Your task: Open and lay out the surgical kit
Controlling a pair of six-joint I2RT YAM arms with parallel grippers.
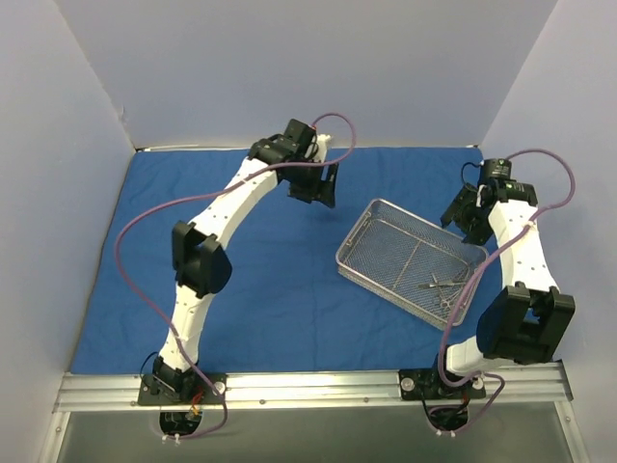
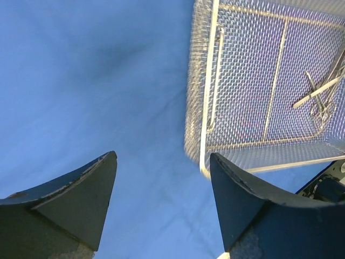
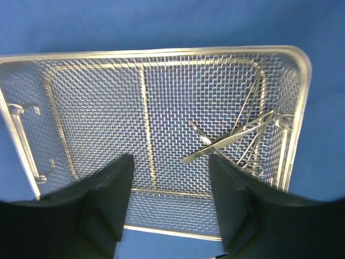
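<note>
A wire mesh tray [image 1: 390,253] rests slightly askew on the blue cloth, right of centre. Several metal instruments [image 3: 229,139], among them scissors [image 2: 323,109], lie in a loose cluster at the tray's right end; its left part is bare mesh. Off the tray's left end, above the cloth, my left gripper has its fingers apart with nothing between them. My right gripper also stands open and empty, raised at the tray's far right corner, with the whole tray showing in its wrist view.
Blue cloth [image 1: 222,318] covers the table, with wide free room left of the tray. Grey walls close in the back and both sides. A metal rail [image 1: 313,386] runs along the front edge.
</note>
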